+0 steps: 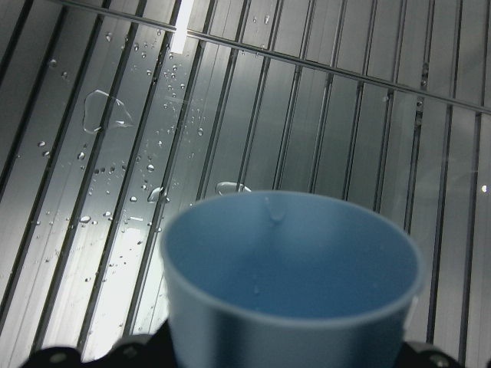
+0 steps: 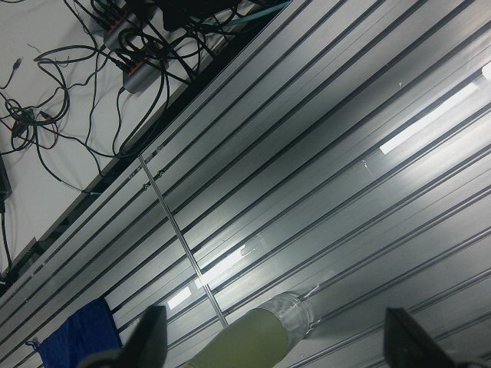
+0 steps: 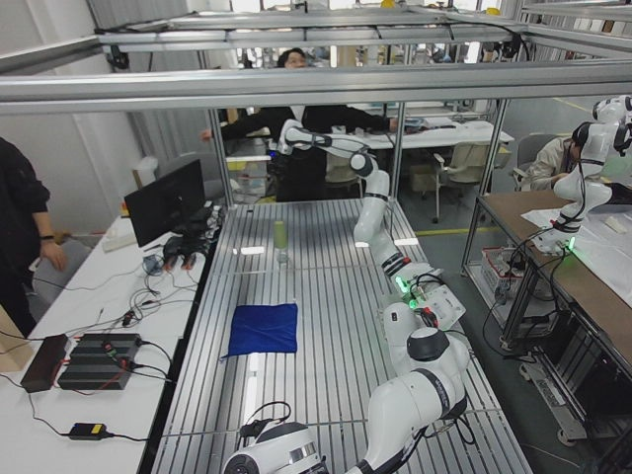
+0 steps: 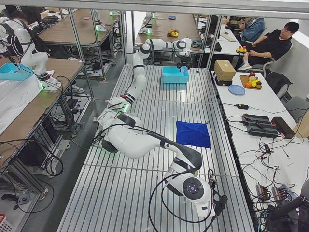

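Observation:
A blue cup (image 4: pixel 184 69) (image 1: pixel 291 330) is in my left gripper (image 4: pixel 183 66), whose fingers close on its sides; it hangs by a turquoise bin (image 4: pixel 175 79). A tall pale-green bottle with a clear end (image 3: pixel 280 235) (image 2: pixel 249 341) stands on the slatted table. My right gripper (image 4: pixel 219 205) is open above and near it, with nothing between the fingertips. A blue cloth (image 3: pixel 263 328) (image 4: pixel 193 134) (image 2: pixel 77 337) lies flat on the table.
A side table (image 3: pixel 99 425) along the slatted table holds a monitor (image 3: pixel 166 201), power units, cables, a plate (image 4: pixel 236 90) and fruit. Water drops lie under the cup. Much of the slatted surface is clear; people stand or sit beyond it.

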